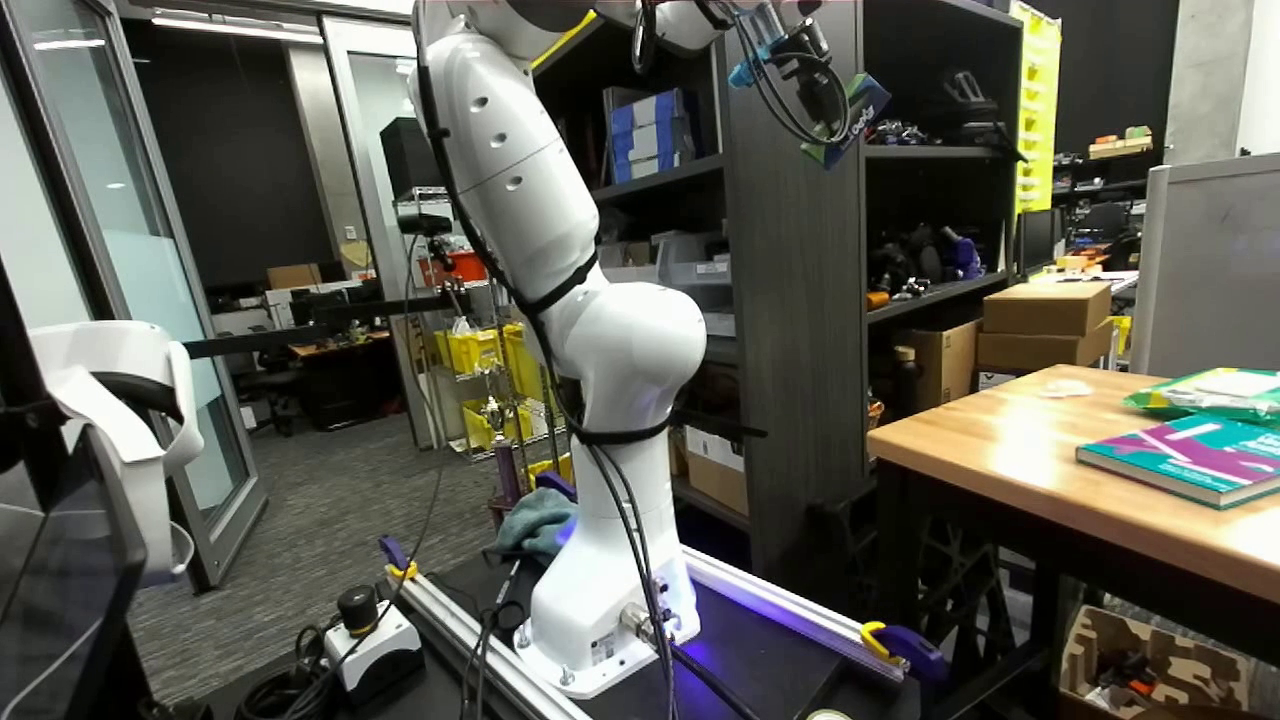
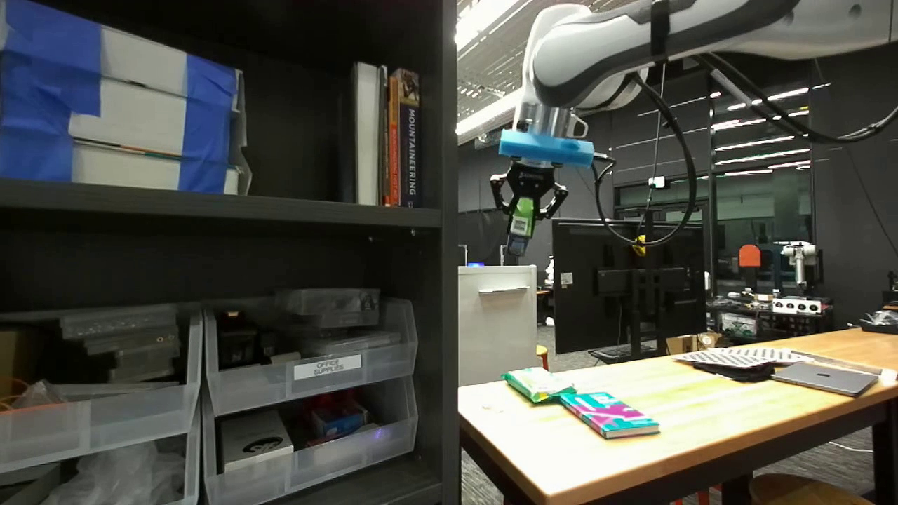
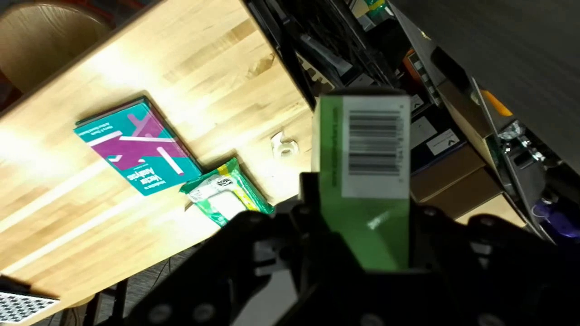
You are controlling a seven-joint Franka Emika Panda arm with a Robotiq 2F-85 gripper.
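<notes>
Shut on a green box point(image 2: 522, 220), my gripper point(image 2: 525, 202) hangs high in the air, beyond the shelf's side panel in exterior view 2. The box points downward with its dark end lowest. In the wrist view the green box point(image 3: 365, 228) fills the space between the dark fingers, its white barcode label facing the camera. At the top of exterior view 1 the box point(image 1: 849, 120) is tilted and partly covered by cables. Most of the gripper is hard to make out there.
A wooden table point(image 2: 522, 438) bears a teal and purple book point(image 2: 607, 414), a green packet point(image 2: 537, 384) and a laptop point(image 2: 825, 379). A dark shelf point(image 2: 450, 252) holds upright books point(image 2: 391, 139) and clear bins point(image 2: 311, 387). A monitor point(image 2: 627, 286) stands behind the table.
</notes>
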